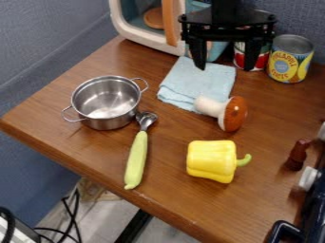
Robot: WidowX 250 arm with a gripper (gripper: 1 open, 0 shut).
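My black gripper [225,49] hangs at the top centre over the back of the table, its two fingers spread apart with nothing visible between them. Below it lie a folded light blue cloth [193,88] and a toy mushroom [227,113] with an orange cap. A steel pot [105,102] sits at the left, with a metal scoop with a pale green handle [137,157] beside it. A yellow pepper [212,160] lies at the front.
A toy microwave [143,24] stands at the back left. Cans [291,61] stand at the back right. Small bottles [296,155] and dark objects line the right edge. The table's middle [172,133] is fairly clear.
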